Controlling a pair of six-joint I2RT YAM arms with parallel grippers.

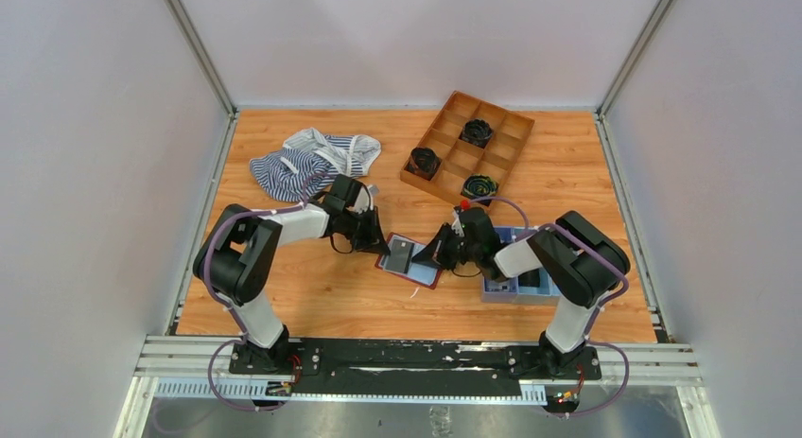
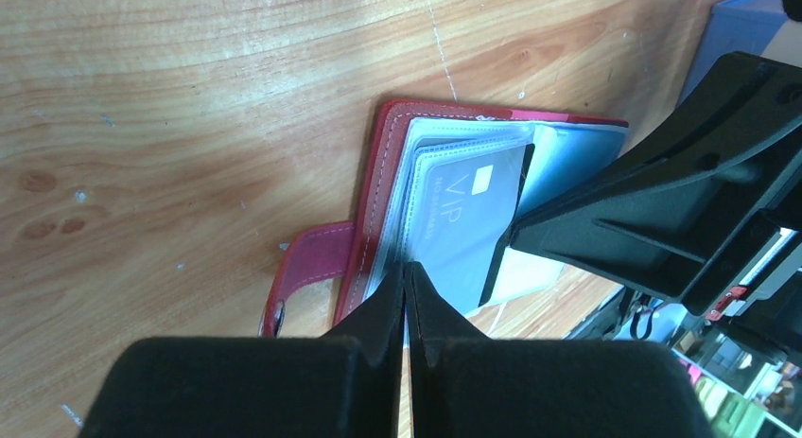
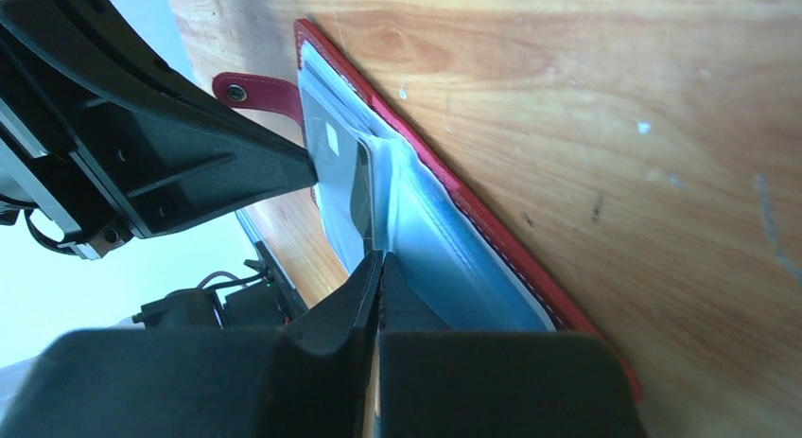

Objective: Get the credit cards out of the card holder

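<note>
The red card holder lies spread open on the table between my two grippers, its clear sleeves facing up. A grey VIP card with a black stripe sits in a sleeve on its left side; the same card shows in the right wrist view. My left gripper is shut, its tips at the sleeve's left edge; nothing shows between them. My right gripper is shut too, tips down on the clear sleeves near the card's striped edge, with nothing visible between its fingers. Whether either pinches a thin sleeve is hidden.
A brown compartment tray with several dark rolled items stands at the back. Striped cloth lies at the back left. A blue-grey bin sits under the right arm. The front left table is clear.
</note>
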